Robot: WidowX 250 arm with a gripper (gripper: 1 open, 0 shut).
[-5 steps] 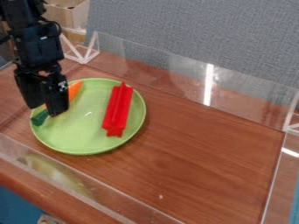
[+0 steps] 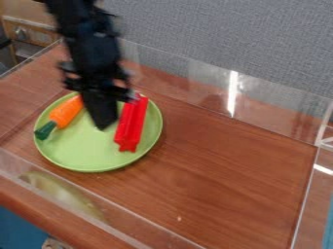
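A green plate lies on the wooden surface at the left. On it are an orange carrot with a green top and a red bar-shaped object. My black gripper is blurred and hangs over the upper part of the plate, between the carrot and the red object. Whether its fingers are open or shut is hidden by the blur.
The wooden surface is clear to the right of the plate. A transparent wall runs along the back, with another along the near edge. A grey panel stands behind.
My gripper has moved right from the plate's left side toward the red object, uncovering more of the carrot. The plate and red object look unmoved.
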